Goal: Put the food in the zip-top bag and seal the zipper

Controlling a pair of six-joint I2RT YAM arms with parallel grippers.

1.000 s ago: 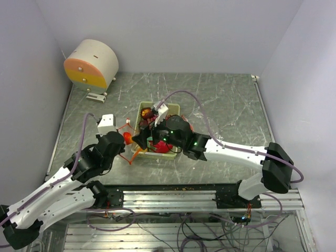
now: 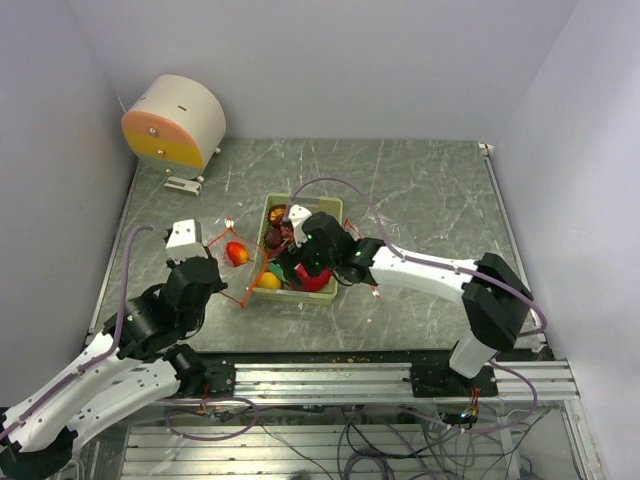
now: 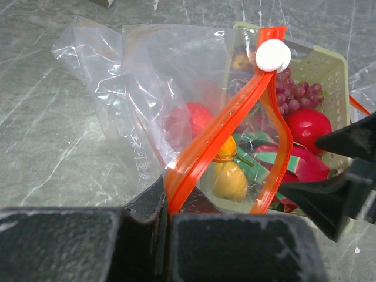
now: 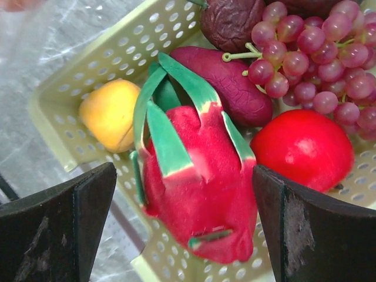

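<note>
The clear zip bag [image 3: 117, 76] with orange zipper and white slider [image 3: 271, 55] has my left gripper shut on its zipper edge; a red item [image 2: 237, 253] shows inside it. Beside it the green basket [image 4: 53, 111] holds a red dragon fruit [image 4: 200, 188], a red tomato-like fruit [image 4: 302, 150], a yellow fruit [image 4: 108, 114], purple grapes [image 4: 329, 53], a purple sweet potato [image 4: 223, 88] and dark round fruit [image 4: 232, 20]. My right gripper stands open low over the dragon fruit.
A cream cylindrical box [image 2: 175, 125] sits at the back left. The grey marble table [image 2: 415, 200] is mostly clear right of the basket.
My right gripper is now lower, over the dragon fruit. The left gripper has shifted slightly left and up from a second ago, still holding the bag.
</note>
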